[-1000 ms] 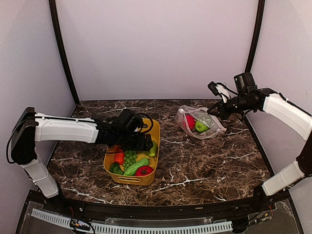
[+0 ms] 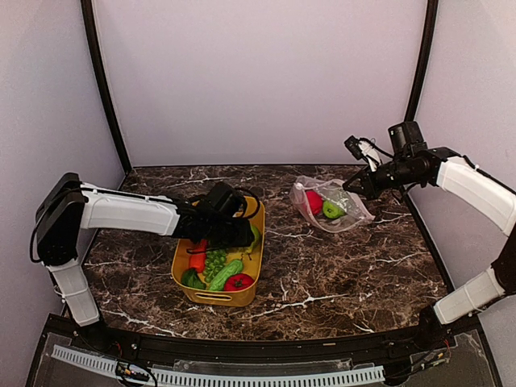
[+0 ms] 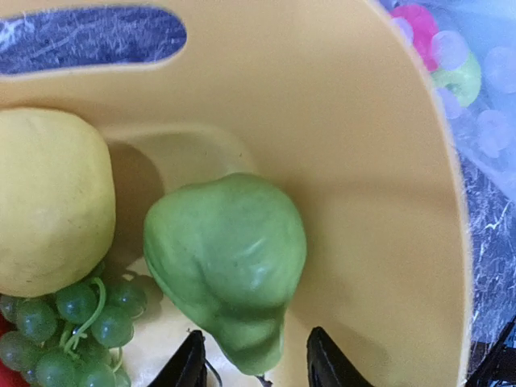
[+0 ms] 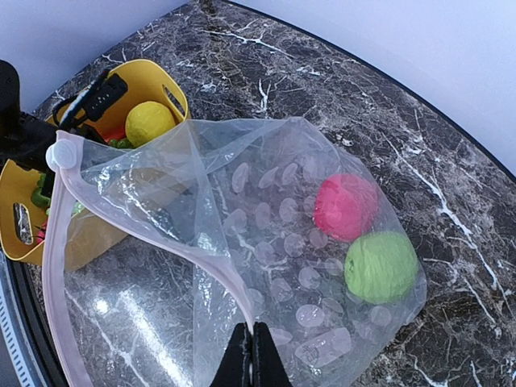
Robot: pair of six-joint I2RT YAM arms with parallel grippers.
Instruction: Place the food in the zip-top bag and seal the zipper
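In the left wrist view, a green pepper [image 3: 230,250] lies in the yellow basket [image 3: 339,72], its narrow end pointing towards my left gripper. That gripper is open, with its fingertips on either side of the pepper's tip and no contact showing. The clear zip top bag [image 4: 242,193] lies open-mouthed on the table, a pinkish-red food [image 4: 345,206] and a round green one [image 4: 380,267] inside. My right gripper is shut on the bag's rim, which runs in between its fingertips.
Also in the basket are a yellow fruit [image 3: 52,201], grapes [image 3: 76,330], a cucumber [image 2: 226,275], a tomato [image 2: 239,282] and a carrot-coloured piece [image 2: 197,256]. Bare marble tabletop [image 2: 322,282] lies between basket and front edge on the right.
My left gripper has moved slightly to the right over the last second. The right arm and bag stay still.
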